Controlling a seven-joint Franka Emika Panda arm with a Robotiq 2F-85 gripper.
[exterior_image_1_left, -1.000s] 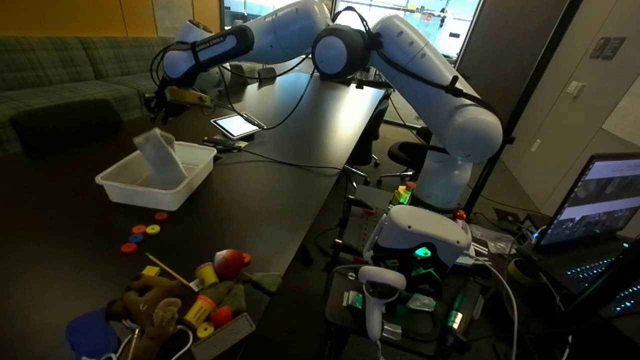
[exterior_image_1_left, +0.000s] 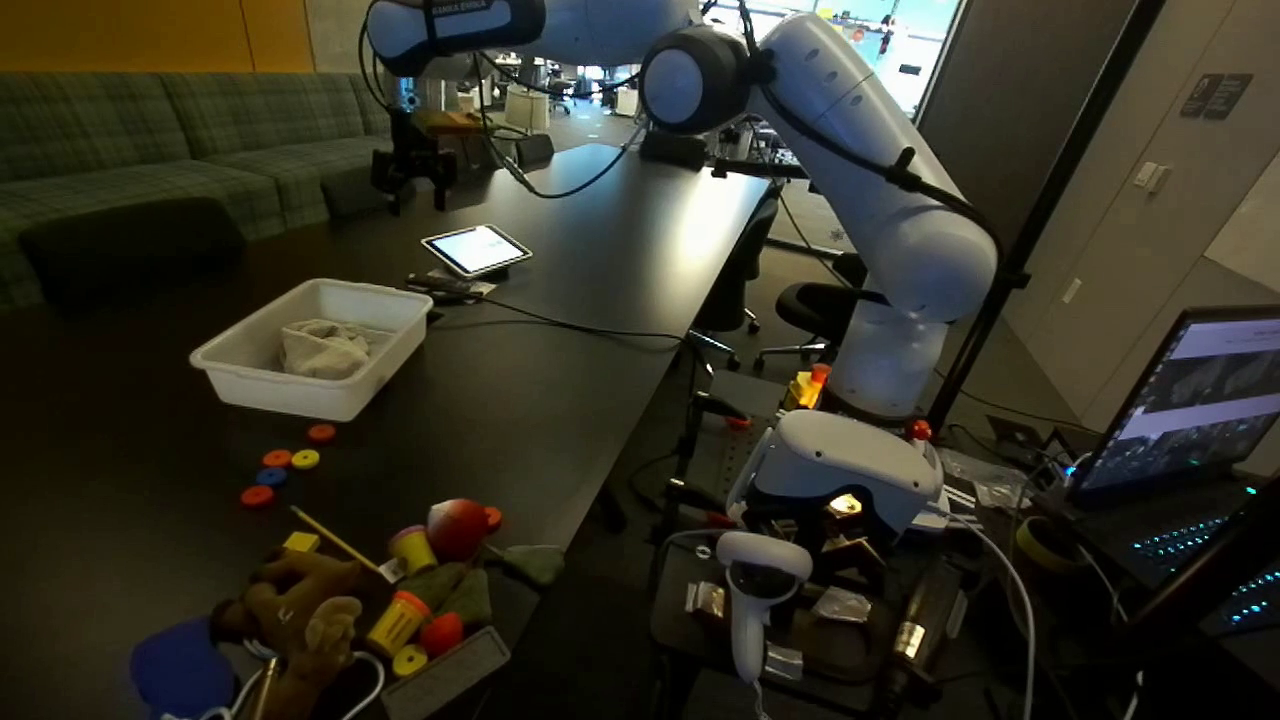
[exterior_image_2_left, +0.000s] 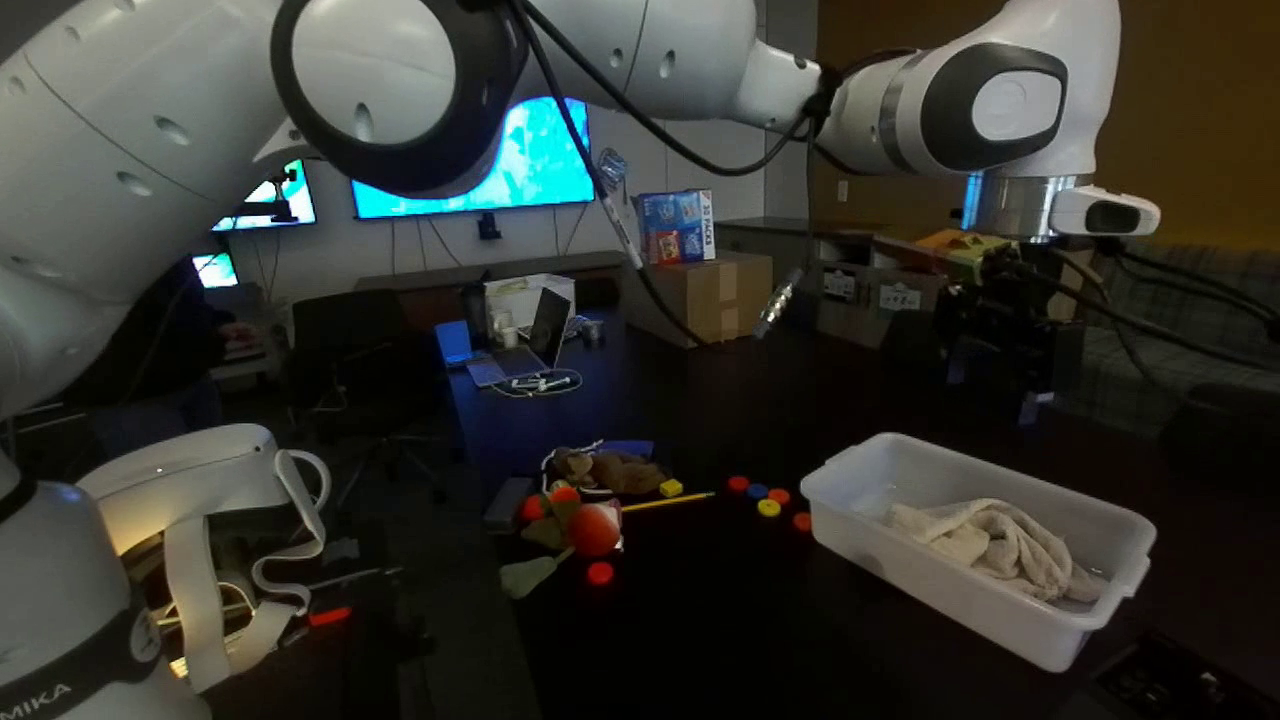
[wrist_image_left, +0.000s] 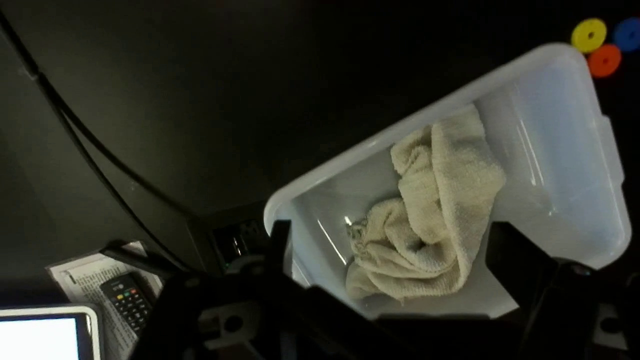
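A crumpled beige cloth (wrist_image_left: 450, 198) lies wholly inside the white plastic bin (wrist_image_left: 384, 139), bunched toward one end on its floor. In exterior view 1 the same cloth (exterior_image_1_left: 326, 348) sits low in the bin (exterior_image_1_left: 276, 390). My gripper (exterior_image_1_left: 414, 206) hangs in the air above and behind the bin, apart from it and from the cloth. Its black fingers (wrist_image_left: 520, 264) stand wide apart in the wrist view, open with nothing held. Exterior view 2 shows the gripper (exterior_image_2_left: 996, 402) higher than the bin rim (exterior_image_2_left: 960, 454), with clear air between.
A tablet (exterior_image_1_left: 477, 250) and a remote (wrist_image_left: 127, 300) lie near the bin, with a cable across the table. Coloured discs (exterior_image_2_left: 769, 508) rest beside the bin. A plush toy (exterior_image_1_left: 294, 612) and other small items crowd the near table end.
The cloth was hanging upright from the bin near the gripper; now it lies collapsed inside. My gripper has let go, turned to point down, and shifted right in exterior view 1.
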